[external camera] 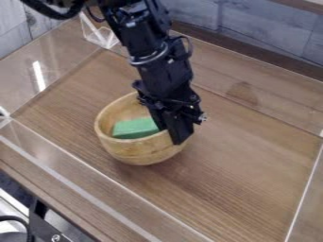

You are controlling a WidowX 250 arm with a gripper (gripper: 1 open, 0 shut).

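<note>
My black gripper (180,124) is shut on the right rim of a round, pale wooden bowl (130,149) in the middle-left of the camera view. A green block (132,129) rests inside the bowl, partly hidden by the arm. Whether the bowl is lifted off the table cannot be told for sure.
The wooden table (233,184) is clear to the right and in front. Pale walls stand at the back, with a small white object (98,30) at the far back left, partly behind the arm. Dark cables lie beyond the front-left edge.
</note>
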